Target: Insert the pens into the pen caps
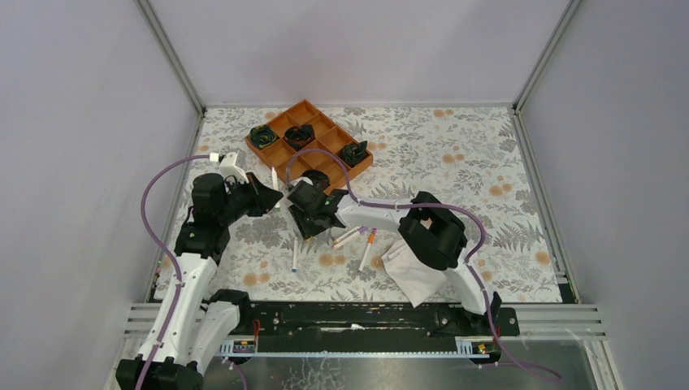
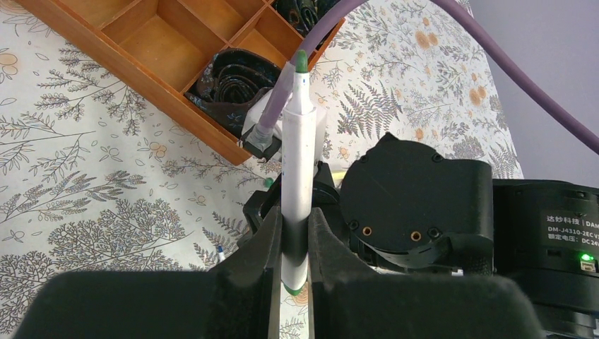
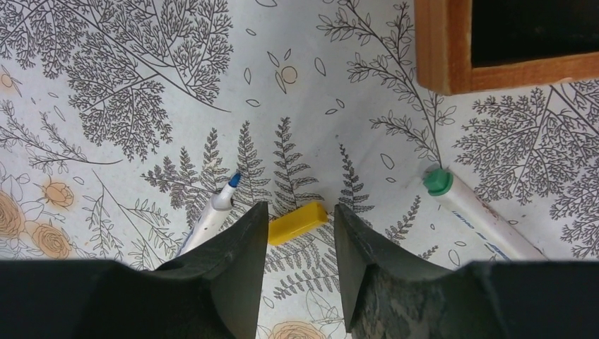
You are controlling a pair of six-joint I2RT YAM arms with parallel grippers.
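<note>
My left gripper is shut on a white pen [image 2: 299,148] with a green tip, which stands lengthwise between its fingers. In the right wrist view a small yellow cap [image 3: 299,223] lies on the cloth, seen in the gap between the parted fingers of my right gripper; I cannot tell whether either finger touches it. Left of it lies a white pen [image 3: 206,226] with a bare blue tip. To the right is a white pen-like piece [image 3: 487,220] with a green end, partly cut off by the gripper.
The wooden compartment box [image 1: 327,134] with several dark rolls stands behind the grippers. More pens [image 1: 349,237] and an orange-banded pen [image 1: 367,250] lie to the right, near a white cloth [image 1: 413,270]. The table's right side is otherwise clear.
</note>
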